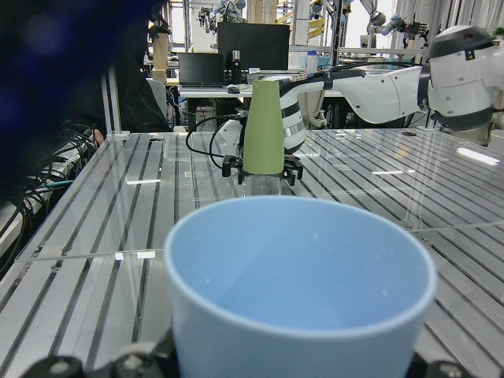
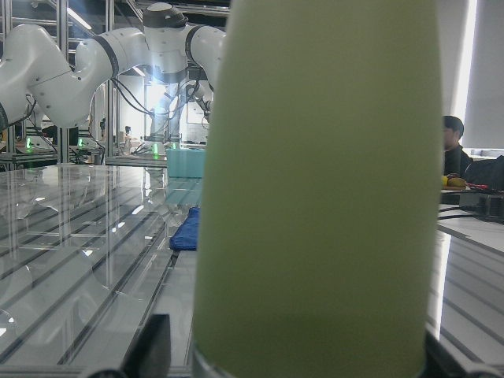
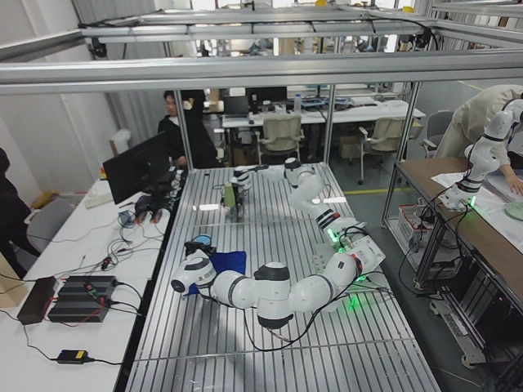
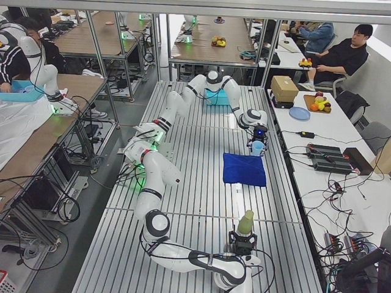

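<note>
A light blue cup [image 1: 299,276] fills the lower left wrist view, between the fingers of my left gripper [image 4: 256,144], which appears shut on it at the slotted table's far end in the camera right view. A tall pale green cylinder [image 4: 245,221] with a clear lower part stands upright between the fingers of my right gripper [image 4: 242,240] at the near end, which are open and apart from it. The cylinder fills the right wrist view. A blue cloth [image 4: 244,170] lies on the table between the two grippers.
A light blue bin [image 4: 217,99] is at the table's far edge. The side desk [image 4: 311,195] holds a box, a plate with fruit nearby, power supplies and cables. The table's middle beside the cloth is clear.
</note>
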